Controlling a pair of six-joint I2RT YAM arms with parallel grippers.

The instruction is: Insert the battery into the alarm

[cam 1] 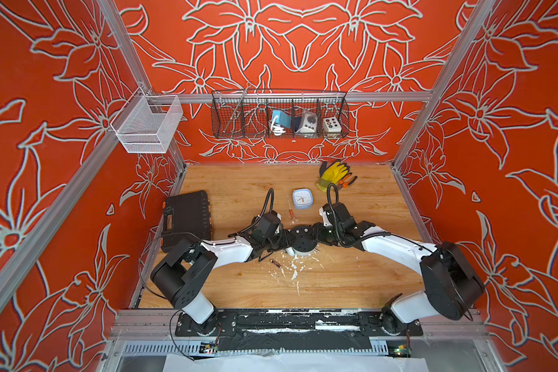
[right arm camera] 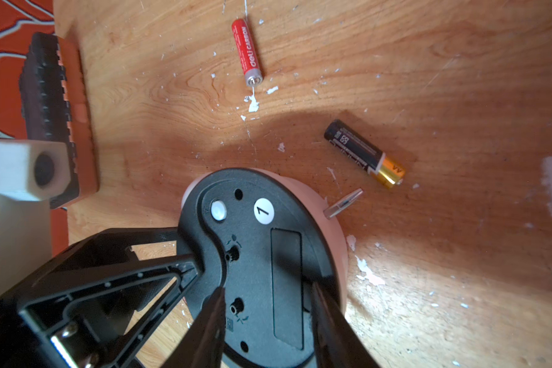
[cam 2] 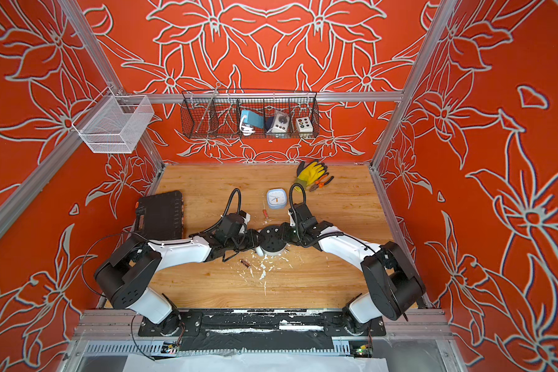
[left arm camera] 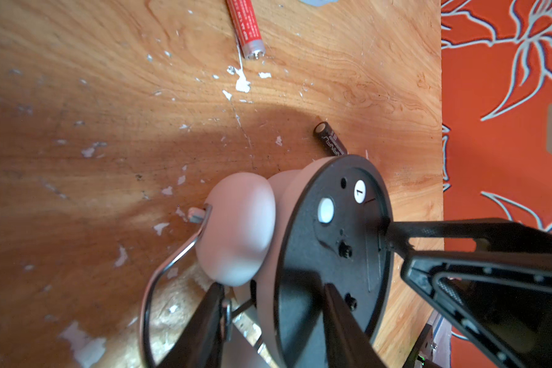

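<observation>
The alarm (left arm camera: 325, 257), white-bodied with a black back, is held tipped by my left gripper, shut on it. My right gripper is open over the back, its fingers beside the long rectangular battery cover (right arm camera: 286, 282), which appears in place. In the right wrist view a black-and-gold battery (right arm camera: 362, 153) lies on the table near the alarm, and a red battery (right arm camera: 246, 52) lies farther off.
A black case (cam 1: 186, 220) lies at the left, a small pale square clock (cam 1: 302, 197) behind the arms, gloves (cam 1: 331, 173) at back right. Wire baskets hang on the walls. The front table has white flakes.
</observation>
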